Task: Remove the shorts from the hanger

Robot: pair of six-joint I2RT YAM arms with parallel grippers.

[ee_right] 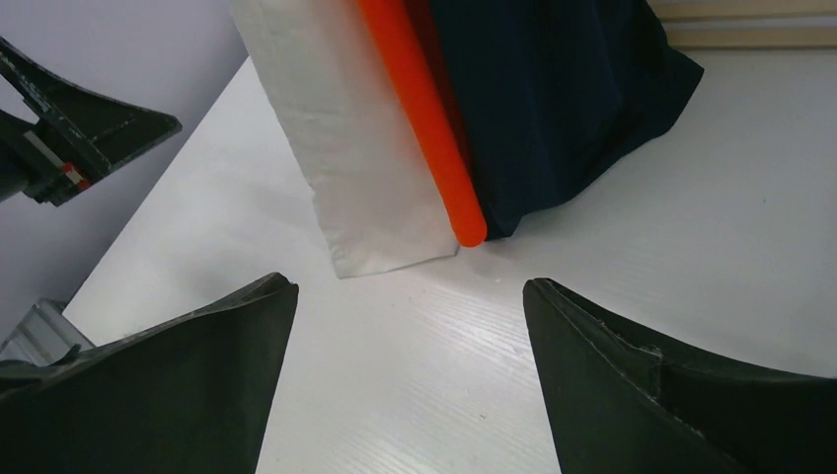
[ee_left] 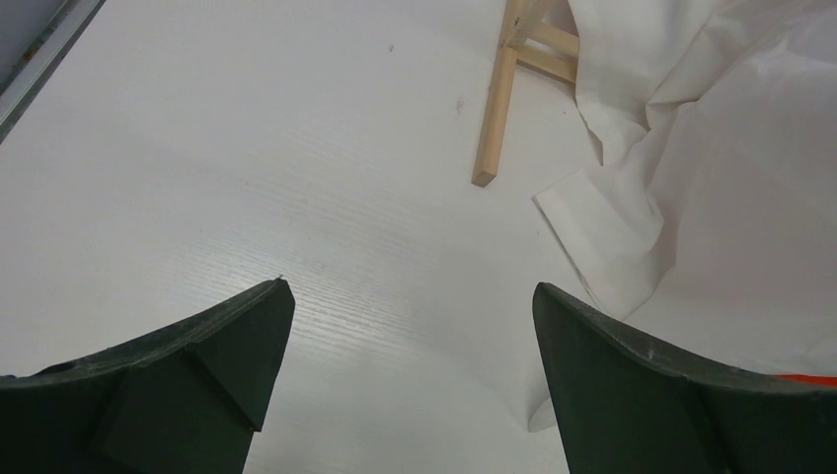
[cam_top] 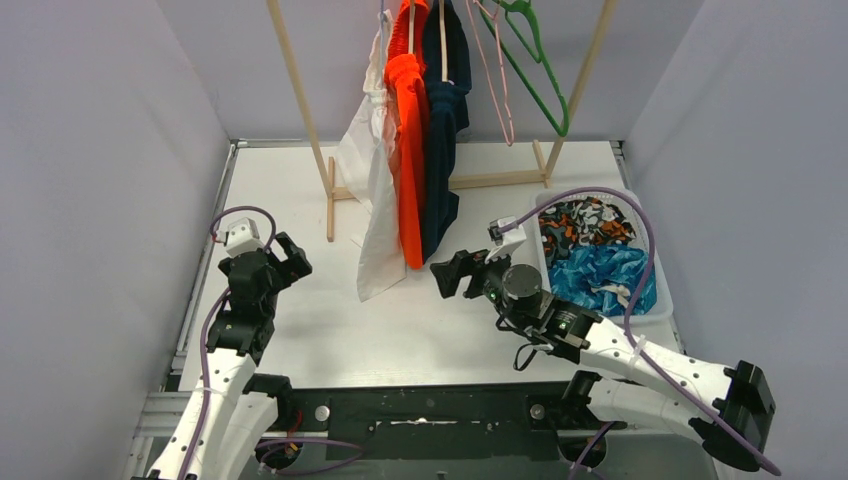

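White shorts (cam_top: 380, 230), orange shorts (cam_top: 408, 170) and dark navy shorts (cam_top: 440, 170) hang on hangers from the wooden rack, their lower ends reaching toward the table. My right gripper (cam_top: 455, 270) is in front of their lower edges, apart from them, its fingers apart with nothing between; the right wrist view shows the orange edge (ee_right: 434, 138) beyond them. My left gripper (cam_top: 290, 255) stands open and empty at the left, with white cloth (ee_left: 730, 217) right of and beyond it in the left wrist view.
A white basket (cam_top: 660, 300) with patterned and blue cloths sits at the right. An empty pink hanger (cam_top: 505, 110) and green hanger (cam_top: 555, 100) hang on the rack (cam_top: 500, 180). The table's front middle (cam_top: 400, 350) is clear.
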